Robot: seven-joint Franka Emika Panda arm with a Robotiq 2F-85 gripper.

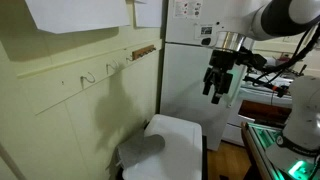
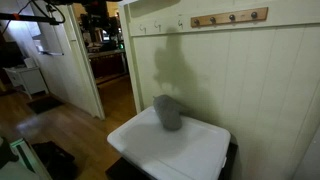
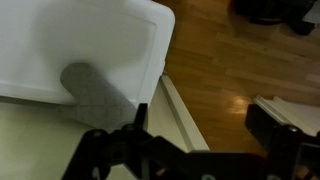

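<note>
A grey, soft-looking item (image 1: 140,149), perhaps a mitt or folded cloth, rests on a white flat top (image 1: 178,140) beside the wall. In exterior view 2 the same grey item (image 2: 168,112) sits at the wall side of that top. The wrist view shows its rounded end (image 3: 88,85) pointing onto the white surface. My gripper (image 1: 212,92) hangs well above and to the right of it in exterior view 1, fingers pointing down. From the wrist, the gripper is open, its fingers wide apart, with floor, the white top and the grey item visible beneath.
Metal hooks (image 1: 88,78) and a wooden peg rack (image 2: 230,18) are fixed to the pale wall. A white fridge (image 1: 190,80) stands behind the arm. Bare wooden floor (image 3: 215,60) lies beside the white top. A dark-edged counter (image 1: 265,150) is near the arm's base.
</note>
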